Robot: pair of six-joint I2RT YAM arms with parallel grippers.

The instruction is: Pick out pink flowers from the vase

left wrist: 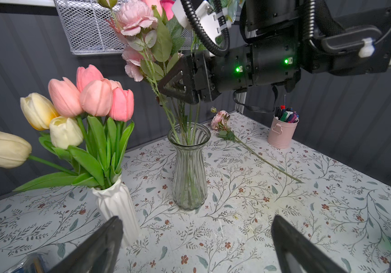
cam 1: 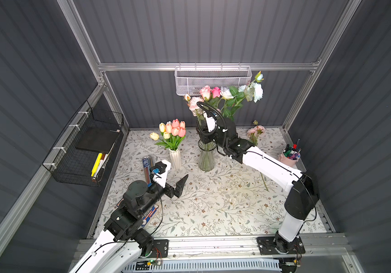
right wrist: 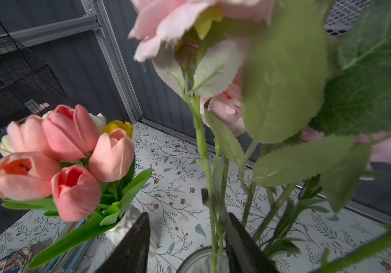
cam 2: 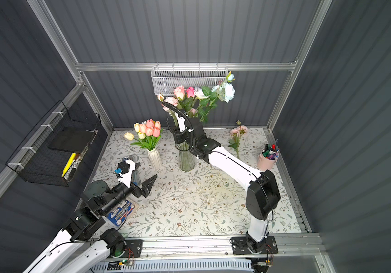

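Note:
A tall clear glass vase (cam 1: pixel 206 161) stands near mid-table, holding pink roses (cam 1: pixel 196 102), white blooms (cam 1: pixel 257 92) and leafy green stems. My right gripper is partly open just above the vase mouth; in the right wrist view a thin green stem (right wrist: pixel 213 223) runs between its fingers, nearer the right one. A pale pink bloom (right wrist: pixel 195 20) tops that stem. One pink flower (left wrist: pixel 220 119) with a long stem lies on the table right of the vase. My left gripper (cam 1: pixel 177 185) stands open and empty at front left, below the white tulip vase.
A white ribbed vase (left wrist: pixel 119 207) of pink and cream tulips (left wrist: pixel 93 95) stands left of the glass one. At the right edge is a pink pen bucket (cam 1: pixel 288 157). A mesh basket (cam 1: pixel 189 85) hangs behind the roses. The front middle of the table is clear.

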